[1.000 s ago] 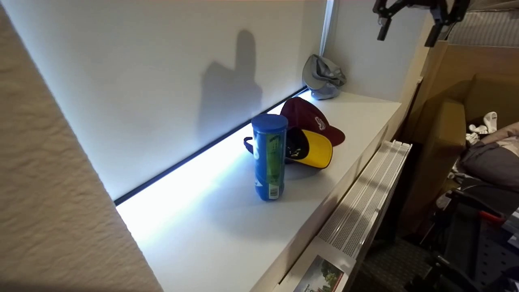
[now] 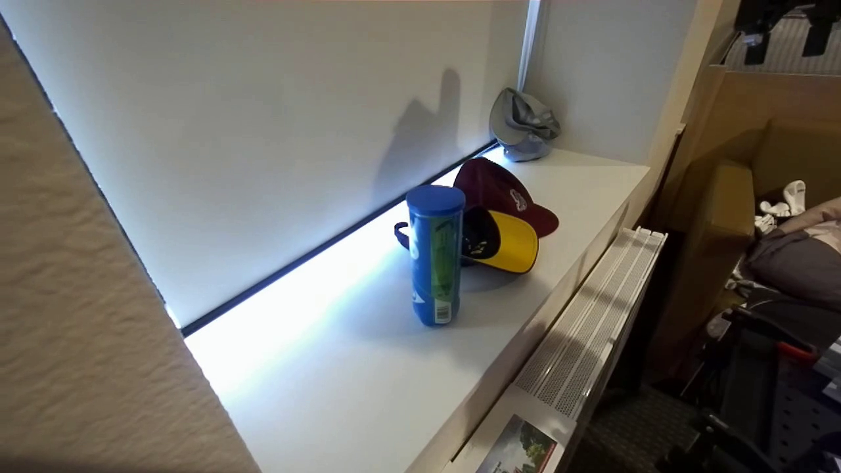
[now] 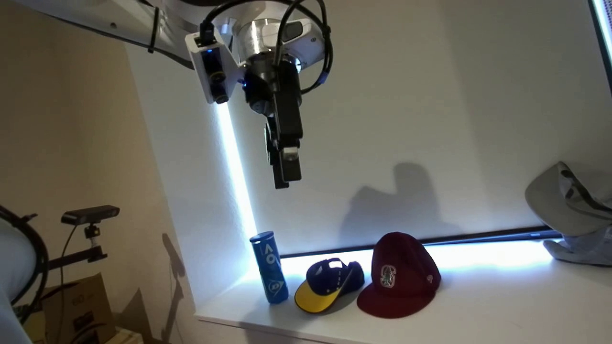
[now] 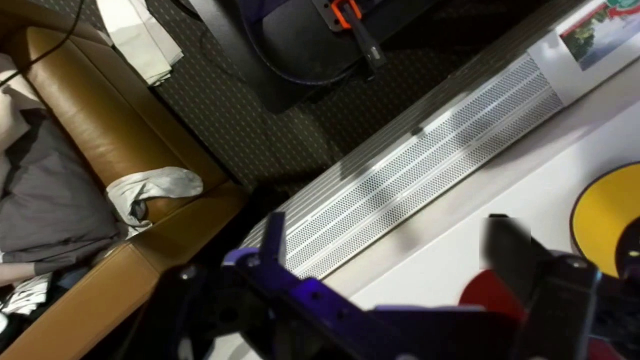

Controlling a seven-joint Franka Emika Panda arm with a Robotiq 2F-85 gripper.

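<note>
High above the white ledge, my gripper points down in exterior view 2, apart from everything on the ledge. Its fingers stand wide apart in the wrist view, open and with nothing held between them. On the ledge a blue tennis-ball can stands upright. Beside it lies a dark cap with a yellow brim, then a maroon cap. A grey cap rests at the ledge's far end. In the wrist view, the gripper hides much of the maroon cap.
A slatted heater grille runs along the ledge's front edge. Beyond it stand a brown armchair and a dark cart. The ledge in front of the can is clear in exterior view 1.
In exterior view 1 my gripper has shifted right toward the upper corner, partly out of the frame. The shadow on the blind has moved right too. The can and caps stay put.
</note>
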